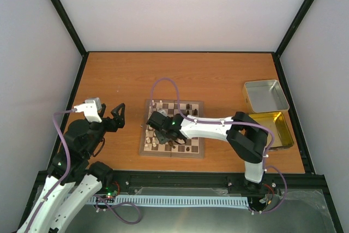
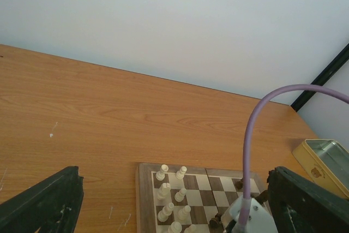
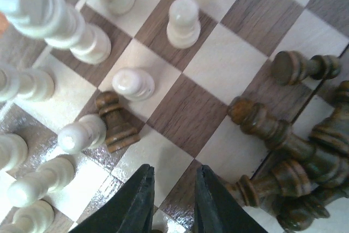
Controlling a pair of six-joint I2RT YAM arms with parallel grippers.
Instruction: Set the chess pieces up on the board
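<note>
The chessboard [image 1: 191, 151] lies mid-table. My right gripper is low over it, fingertips close together at the bottom of the right wrist view; whether anything is between them is hidden. White pieces [image 3: 182, 23] stand on the left side; a small brown piece [image 3: 116, 121] lies among them, and several brown pieces [image 3: 286, 151] lie on their sides at the right. My left gripper [image 1: 118, 112] is open and empty above the table, left of the board.
A silver tray [image 1: 266, 95] and a gold tray [image 1: 272, 131] stand at the right of the table. The table behind the board is clear. A purple cable [image 2: 248, 145] arches over the right arm.
</note>
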